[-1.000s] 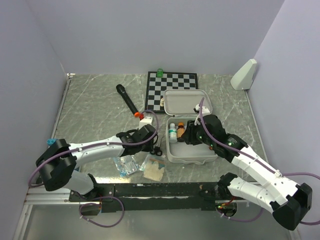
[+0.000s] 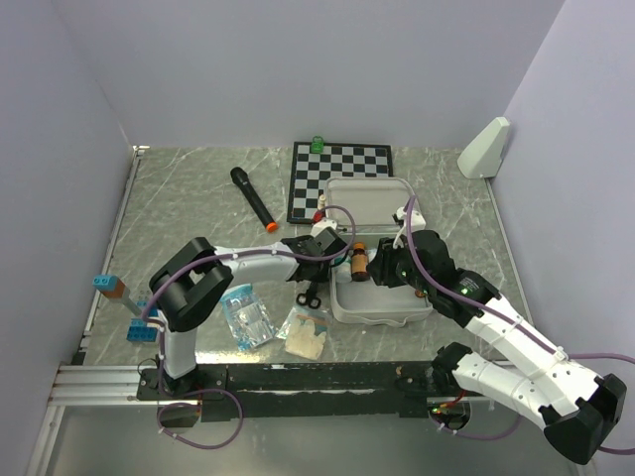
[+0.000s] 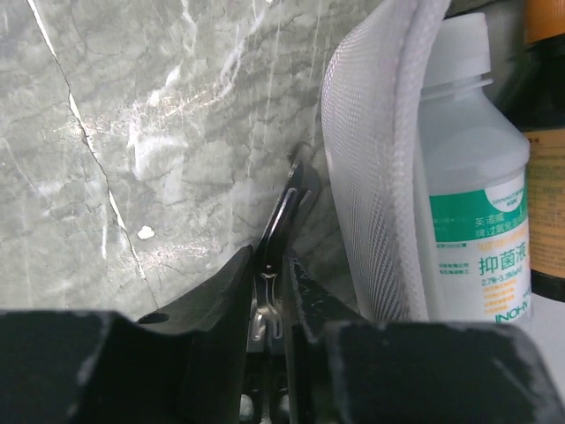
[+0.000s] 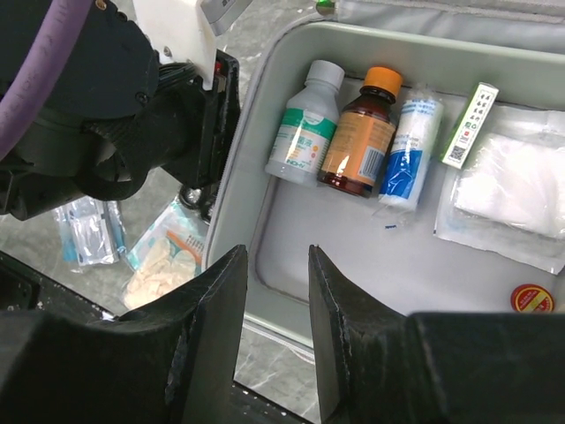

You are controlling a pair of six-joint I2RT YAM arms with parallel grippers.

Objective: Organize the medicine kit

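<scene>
A dark pair of scissors (image 3: 296,194) lies on the marble table just left of the kit box (image 4: 229,203), with my left gripper down over it, fingers close together around it; whether they grip it is unclear. The box holds a white bottle (image 4: 302,132), a brown bottle (image 4: 357,146), a wrapped roll (image 4: 406,155), a small green-white carton (image 4: 470,124), a gauze packet (image 4: 508,181) and a round tin (image 4: 531,299). My right gripper hangs open above the box, empty.
Blue and beige packets (image 2: 248,317) (image 2: 306,337) lie on the near table. The box lid (image 2: 367,198) lies back over a checkerboard; a microphone (image 2: 248,193) is at back left, where the table is mostly clear.
My left arm has moved right and toward the back, its gripper now beside the box's left wall over the scissors. The right arm has shifted very slightly.
</scene>
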